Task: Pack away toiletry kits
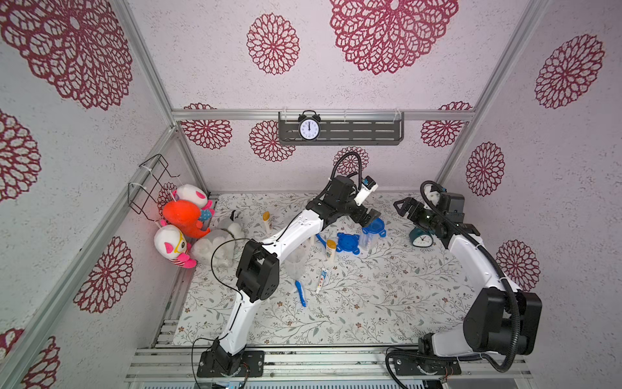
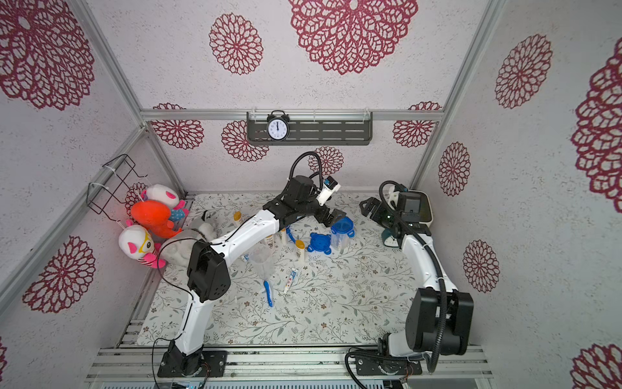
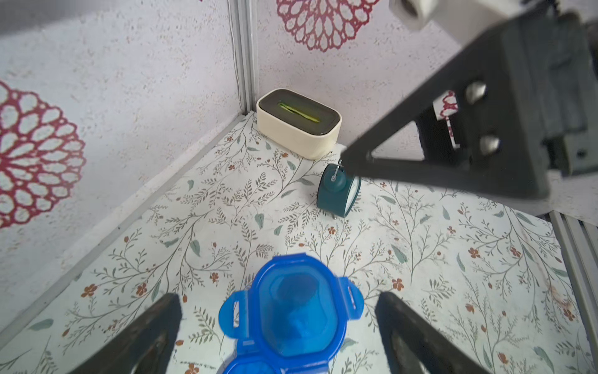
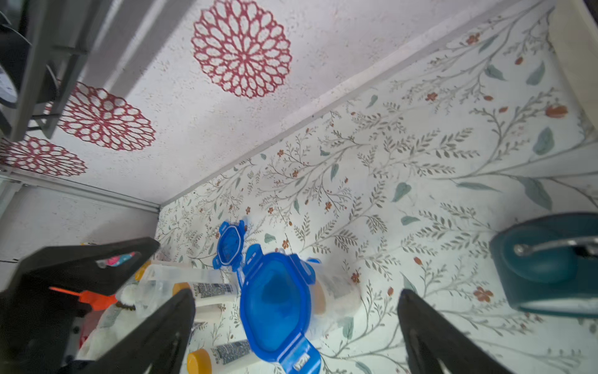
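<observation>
A clear cup (image 1: 366,241) has a blue lid (image 1: 374,226) at its top and stands near the back middle. Just left of it, a second blue lid (image 1: 348,243) lies on the table. My left gripper (image 1: 369,216) is open above the lidded cup, with nothing between its fingers. To the right and apart from the cup, my right gripper (image 1: 403,206) is also open and empty. Farther left are another clear cup (image 1: 296,261), a toothpaste tube (image 1: 321,280), a blue toothbrush (image 1: 300,293) and orange-capped bottles (image 1: 331,249). The left arm partly covers that area.
A teal clock (image 1: 421,238) sits below the right gripper, near a cream box (image 3: 299,122) in the back right corner. Plush toys (image 1: 184,220) fill the left side. A shelf with a black clock (image 1: 309,128) hangs on the back wall. The front right table is clear.
</observation>
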